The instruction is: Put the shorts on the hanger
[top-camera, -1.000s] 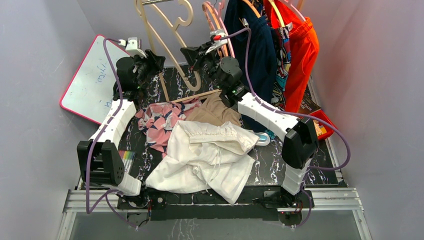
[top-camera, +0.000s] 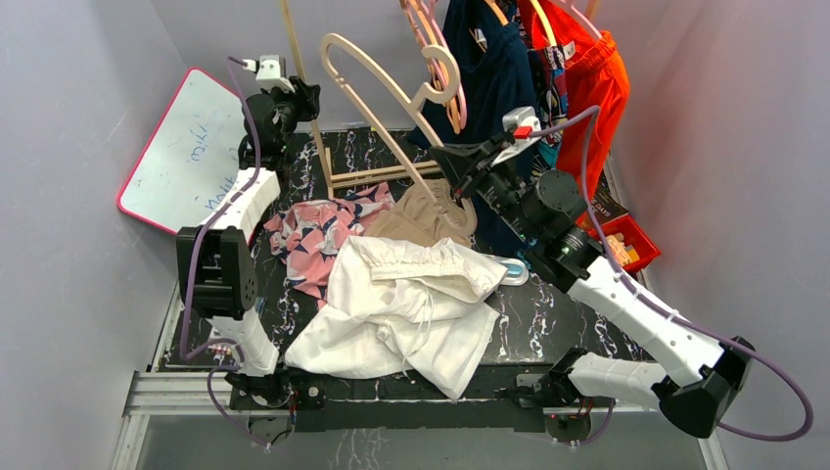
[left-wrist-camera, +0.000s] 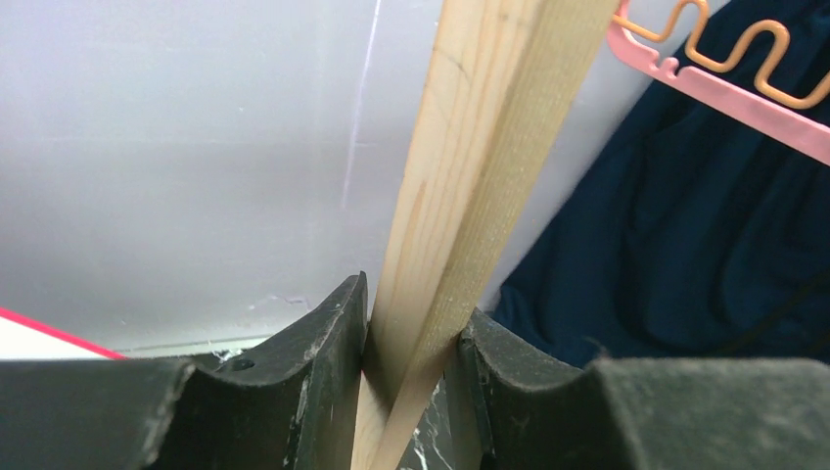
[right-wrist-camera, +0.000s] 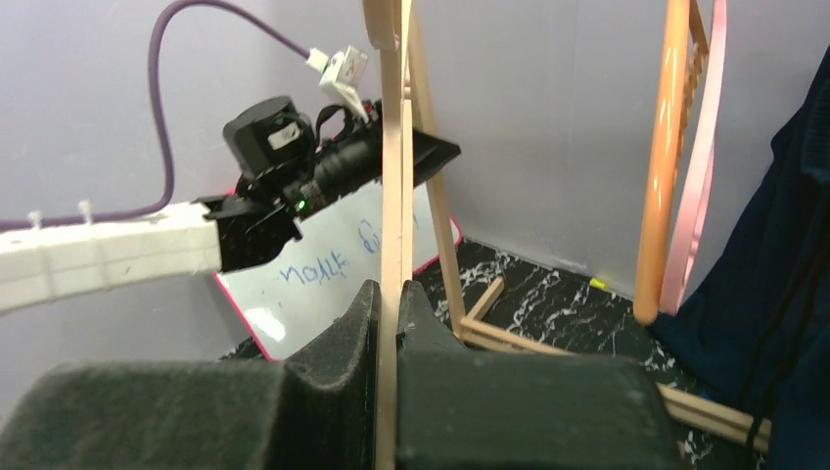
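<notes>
White shorts [top-camera: 401, 313] lie spread at the front middle of the table. A cream hanger [top-camera: 369, 124] is up in the air above the table's back, off the rack, with my right gripper [top-camera: 445, 166] shut on its bar. In the right wrist view the hanger [right-wrist-camera: 391, 196] runs upright between the fingers. At the back left, my left gripper [top-camera: 315, 100] is shut on the wooden rack post [top-camera: 296, 49]. The left wrist view has that post [left-wrist-camera: 440, 196] clamped between both fingers.
Pink patterned cloth [top-camera: 318, 240] and tan shorts [top-camera: 416, 215] lie behind the white shorts. Navy clothes [top-camera: 489, 78] and orange shorts [top-camera: 595, 88] hang at the back right. A whiteboard [top-camera: 186, 147] leans at the left, and a red box [top-camera: 636, 240] stands at the right.
My right gripper has carried the hanger to the right and toward the front, away from the rack post. The left gripper has shifted toward the back at the post; the white shorts lie as before.
</notes>
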